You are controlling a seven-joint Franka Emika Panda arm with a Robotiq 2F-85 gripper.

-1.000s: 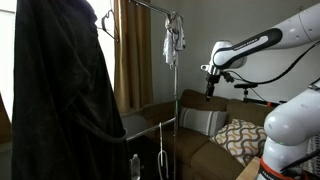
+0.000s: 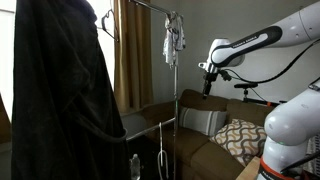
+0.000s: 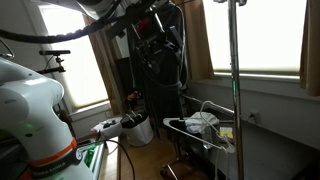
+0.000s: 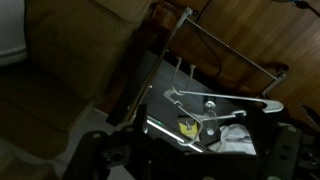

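My gripper (image 2: 206, 93) points downward in the air, above and in front of the couch. From the wrist view its dark fingers stand wide apart at the lower edge, so it is open, and nothing shows between them. Below it, a white hanger (image 4: 215, 112) hangs by the low rail of a metal rack; exterior view 1 shows the same hanger (image 2: 162, 160) well under the gripper and to its left. The two are apart. White cloth (image 4: 235, 138) and a small yellow item (image 4: 188, 129) lie on the rack's lower part.
A tall metal pole (image 2: 176, 75) with white garments (image 2: 175, 36) hung at its top rises close to the arm. Large black cloth (image 2: 65, 100) fills the left. Behind stands a brown couch (image 2: 200, 152) with a striped pillow (image 2: 203, 121) and a patterned one (image 2: 242, 138).
The gripper end has shifted very slightly left in exterior view 1. The hanger, rack and cloths look unmoved.
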